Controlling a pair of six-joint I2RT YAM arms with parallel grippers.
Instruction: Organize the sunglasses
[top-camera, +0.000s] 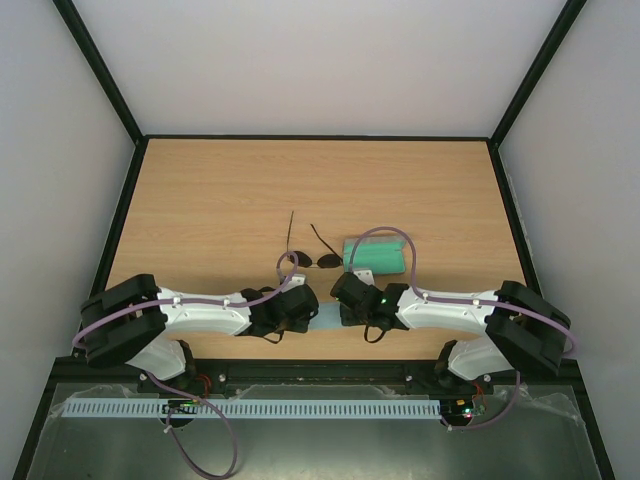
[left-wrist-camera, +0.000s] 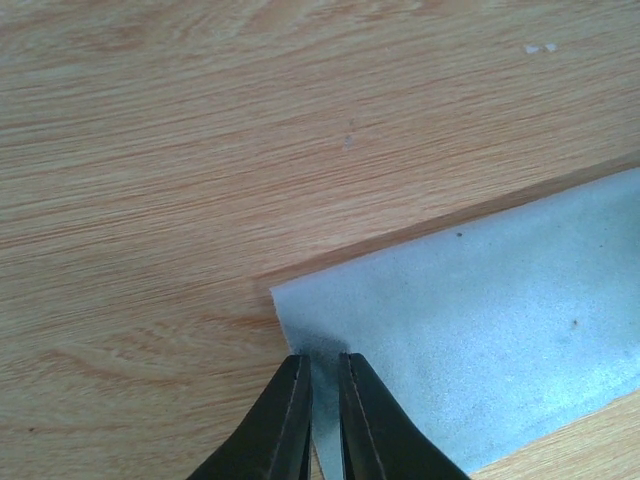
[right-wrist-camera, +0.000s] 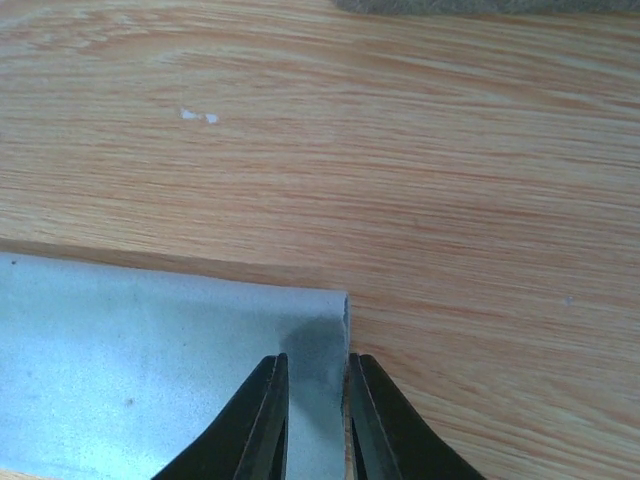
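Dark sunglasses (top-camera: 329, 261) lie lenses toward me on the table, their temples spread open and pointing away; the left arm's cable crosses near one lens. Just right of them is the teal case (top-camera: 380, 260), with a paler strip along its far side. In front lies a pale blue cloth (top-camera: 326, 317), flat between both arms. My left gripper is shut over the cloth's left end. At the right end, my right gripper is shut, with the cloth's edge showing between its fingertips. Neither wrist view shows clearly whether cloth is pinched.
Purple cables (top-camera: 398, 233) arch above both arms, one over the case. Bare wooden table (top-camera: 220, 190) stretches behind and to either side of the sunglasses. A grey edge (right-wrist-camera: 480, 5) shows at the top of the right wrist view.
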